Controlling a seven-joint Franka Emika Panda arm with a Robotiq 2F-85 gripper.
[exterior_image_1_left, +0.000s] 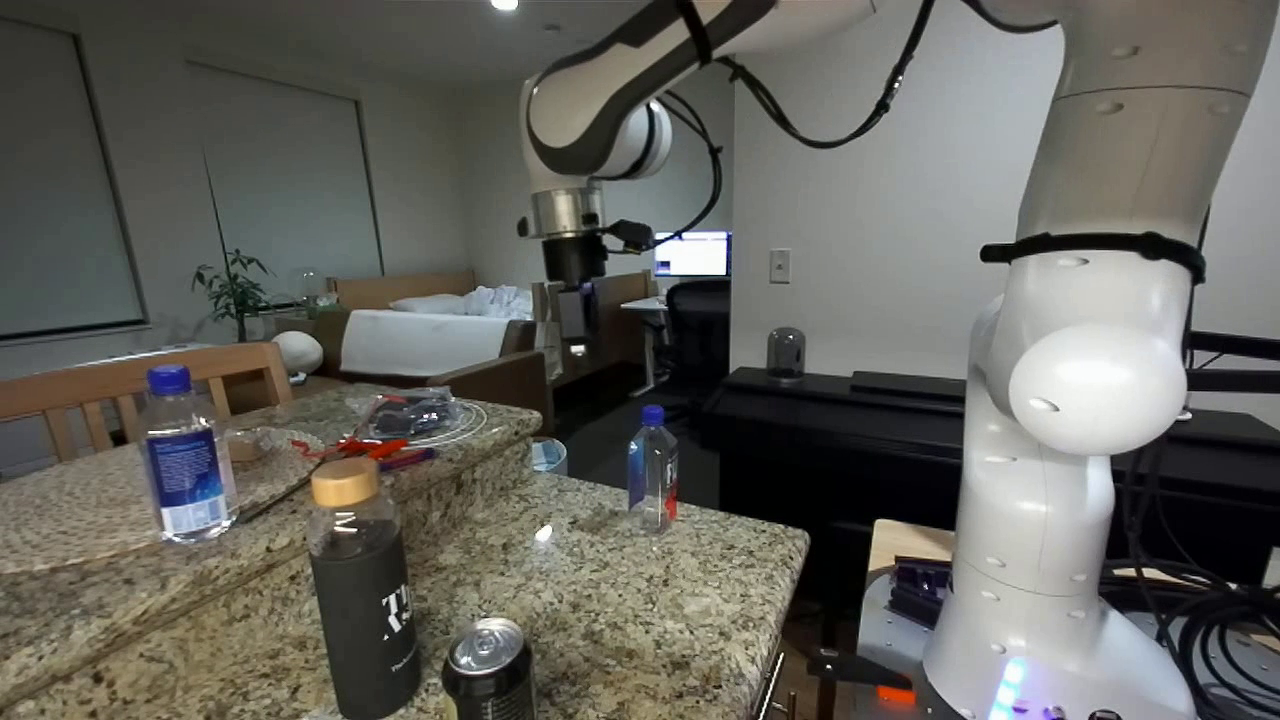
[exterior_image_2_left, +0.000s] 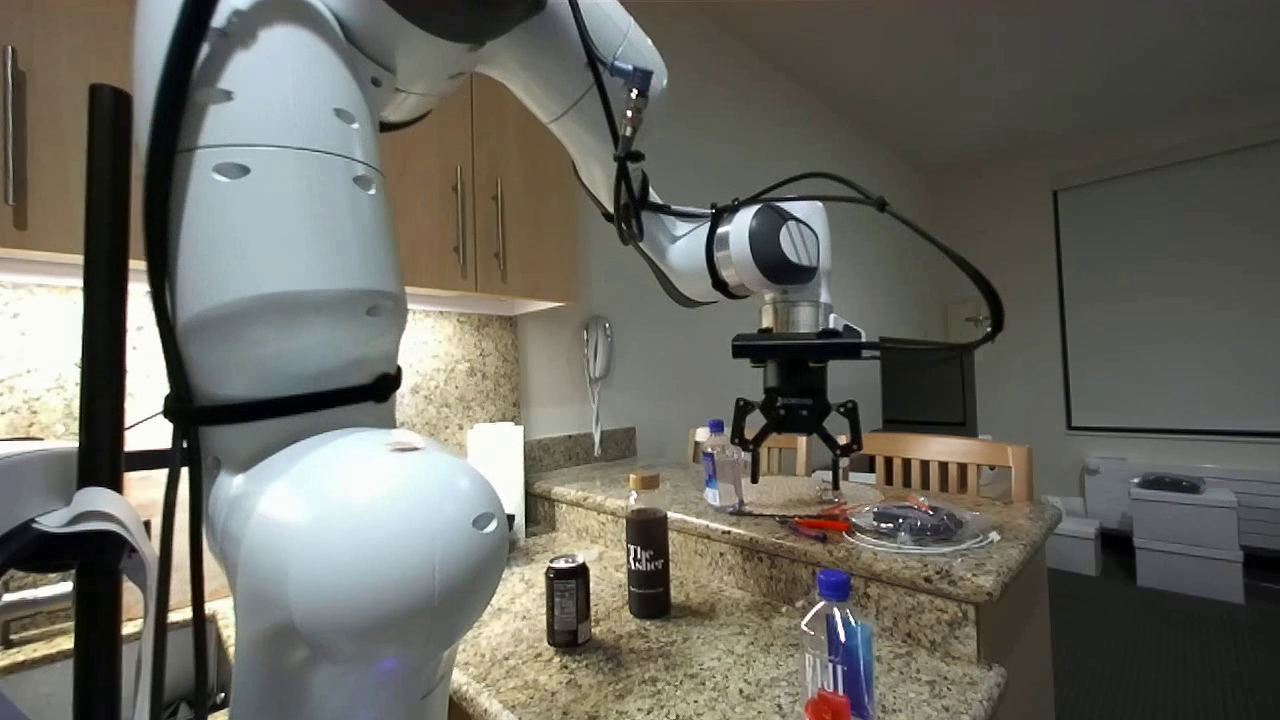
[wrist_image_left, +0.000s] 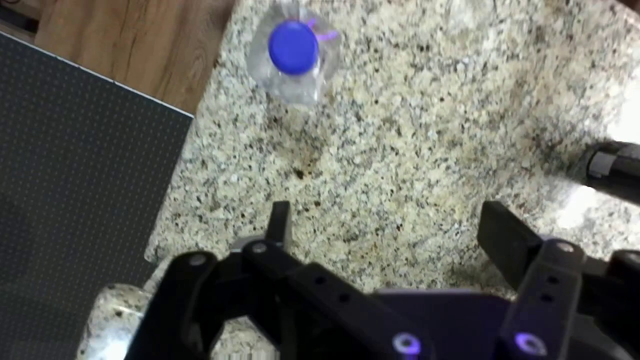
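My gripper (exterior_image_2_left: 794, 478) hangs open above the counter, its two fingers wide apart with only air between them. In the wrist view, the gap of the gripper shows bare speckled granite below. A clear water bottle with a blue cap (wrist_image_left: 293, 48) stands upright on the lower counter, at the top of that view and outside the fingers. The same bottle (exterior_image_1_left: 653, 470) appears lower than the gripper (exterior_image_1_left: 578, 342) in exterior view 1. A second blue-capped bottle (exterior_image_1_left: 188, 462) is upright on the raised counter.
On the lower counter stand a dark bottle with a wooden cap (exterior_image_2_left: 648, 558) and a black can (exterior_image_2_left: 567, 600). Bagged cables (exterior_image_2_left: 909, 523) and red-handled tools (exterior_image_2_left: 823, 523) lie on the raised ledge. Granite around the near bottle is mostly clear.
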